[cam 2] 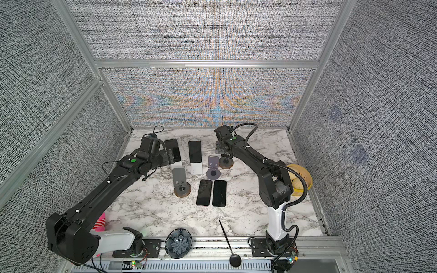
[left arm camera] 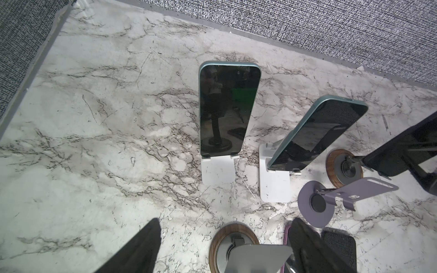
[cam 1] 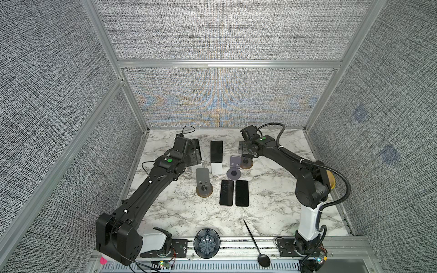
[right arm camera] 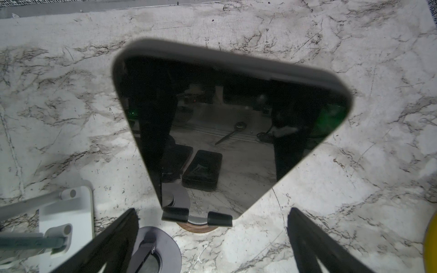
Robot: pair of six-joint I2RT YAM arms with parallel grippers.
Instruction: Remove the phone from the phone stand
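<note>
In the right wrist view a black phone (right arm camera: 255, 150) leans on a stand whose round base (right arm camera: 200, 226) shows beneath it. My right gripper stands open, its two fingers on either side of the phone's lower part with gaps. In the left wrist view, a phone (left arm camera: 227, 109) rests upright on a white stand (left arm camera: 218, 170), and a second phone (left arm camera: 318, 134) on another white stand (left arm camera: 275, 186). My left gripper is open in front of the first one, nothing between its fingers. In the top left view the left arm covers that phone's stand.
An empty grey stand (cam 1: 203, 182) and an empty purple stand (cam 1: 234, 168) stand mid-table. Two phones, one (cam 1: 226, 192) beside another (cam 1: 242, 193), lie flat in front of them. A dark bowl (cam 1: 207, 242) and a black spoon (cam 1: 263, 259) are at the front edge.
</note>
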